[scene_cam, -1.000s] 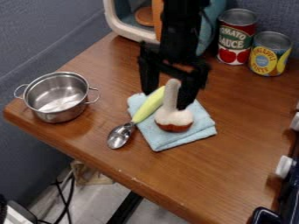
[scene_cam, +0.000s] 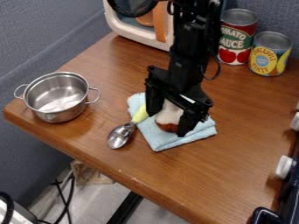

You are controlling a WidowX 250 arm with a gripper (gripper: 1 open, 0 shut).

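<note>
My black gripper [scene_cam: 176, 105] has come down over a white-topped object with a brown base [scene_cam: 167, 122] on a folded light blue cloth [scene_cam: 190, 138]. The gripper's fingers surround it and hide much of it; whether they grip it I cannot tell. A silver spoon [scene_cam: 119, 136] with a yellow item [scene_cam: 139, 115] at its handle end lies at the cloth's left.
A steel pot [scene_cam: 56, 98] stands at the table's left edge. A tomato sauce can [scene_cam: 236, 39] and a yellow can [scene_cam: 270, 54] stand back right, a white appliance [scene_cam: 135, 26] at the back. A black appliance [scene_cam: 274, 206] edges the right. The front table [scene_cam: 198, 175] is clear.
My gripper has moved down from above onto the white-topped object, now covering most of it and part of the yellow item.
</note>
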